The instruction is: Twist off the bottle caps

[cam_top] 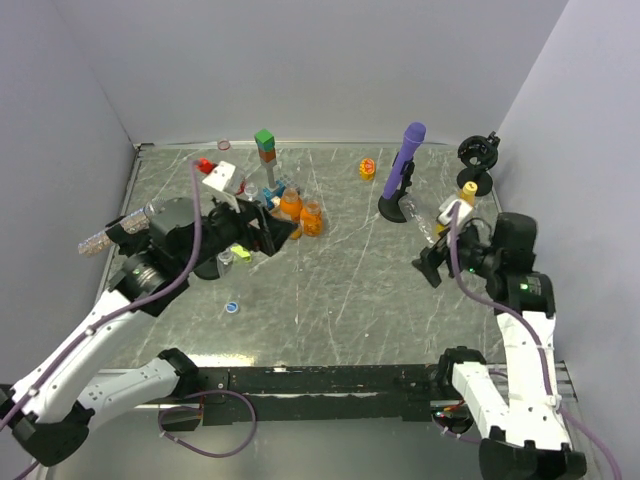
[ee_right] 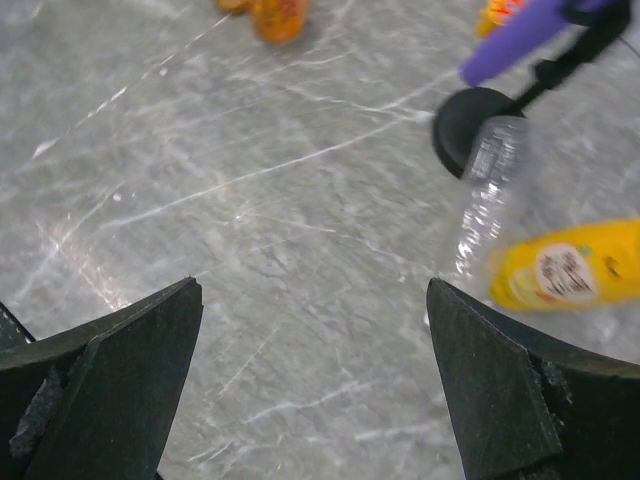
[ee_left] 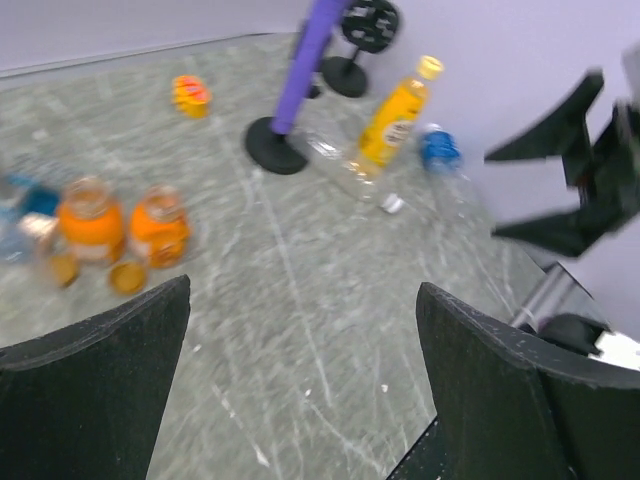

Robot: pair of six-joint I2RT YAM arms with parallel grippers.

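Observation:
My left gripper hangs open over the left-centre group of bottles and orange jars, loose lids lying beside the jars in the left wrist view. My right gripper is open at the right, above the table. In the right wrist view a yellow bottle and a clear bottle lie below it, beyond its right finger. A blue-capped bottle lies by the right wall in the left wrist view.
A purple microphone on a stand, a black stand and a small orange item are at the back. A blue cap lies at front left. The middle table is clear.

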